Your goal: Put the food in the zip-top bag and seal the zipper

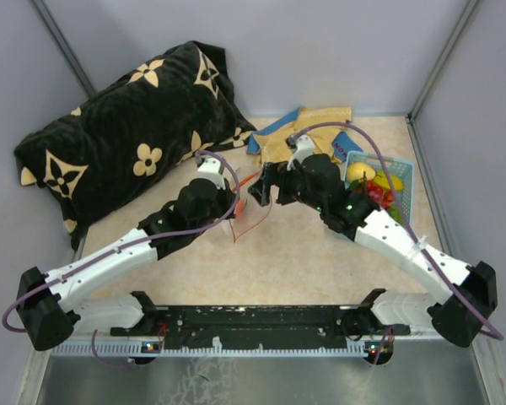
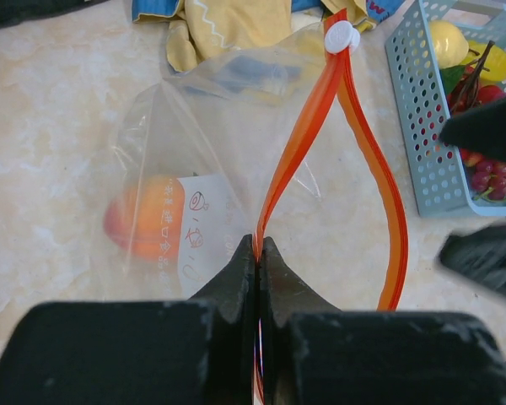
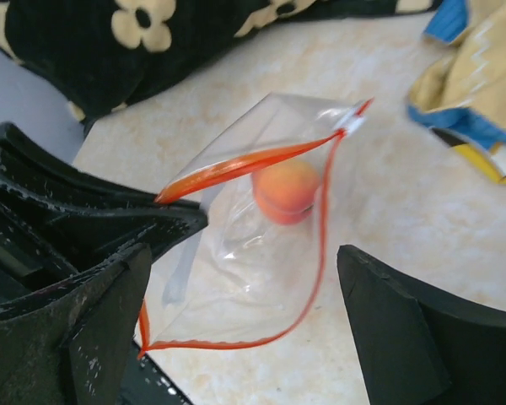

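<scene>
A clear zip top bag with an orange zipper rim lies on the table, its mouth gaping. Inside rests a round orange-red fruit, also visible through the plastic in the right wrist view. My left gripper is shut on one side of the orange rim. On the mouth side, my right gripper stands open with nothing between its fingers; the bag shows beyond them. A white slider sits at the rim's far end. Arms partly hide the bag from above.
A blue basket of assorted food stands at the right, partly covered by my right arm. Yellow and blue cloth lies at the back. A black flowered cushion fills the back left. Bare table lies in front.
</scene>
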